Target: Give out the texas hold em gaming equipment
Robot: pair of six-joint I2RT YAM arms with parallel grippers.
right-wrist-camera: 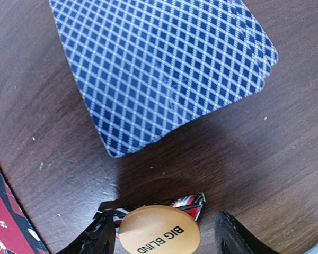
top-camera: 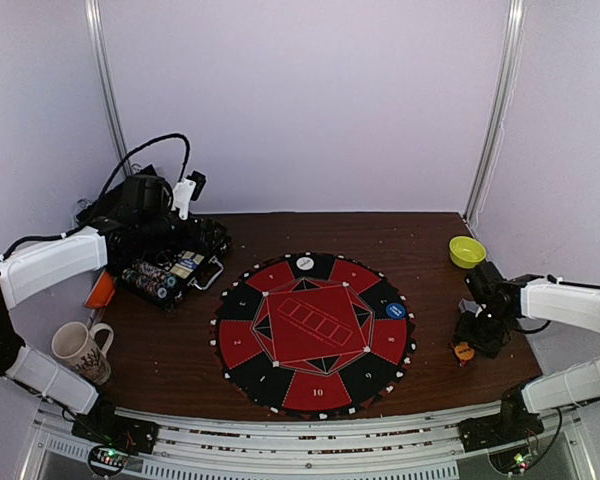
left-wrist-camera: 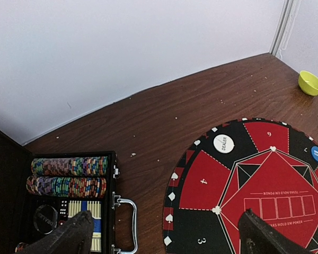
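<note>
In the right wrist view an orange big blind button point(right-wrist-camera: 160, 230) lies over a striped dark card or packet point(right-wrist-camera: 188, 202) on the table. My right gripper has its fingers spread on either side of the button, with gaps showing at both sides. A blue-backed card stack point(right-wrist-camera: 164, 69) lies just beyond. The red and black poker mat point(top-camera: 315, 335) bears the white dealer button point(top-camera: 305, 263) and the blue small blind button point(top-camera: 395, 311). Over the open chip case point(top-camera: 170, 270) at the left, my left gripper hangs open and empty.
A yellow-green bowl point(top-camera: 467, 252) sits at the back right. At the left are a patterned mug point(top-camera: 82, 352) and an orange bowl point(top-camera: 101, 290). The case's metal handle point(left-wrist-camera: 132, 225) juts toward the mat. Bare table lies behind the mat.
</note>
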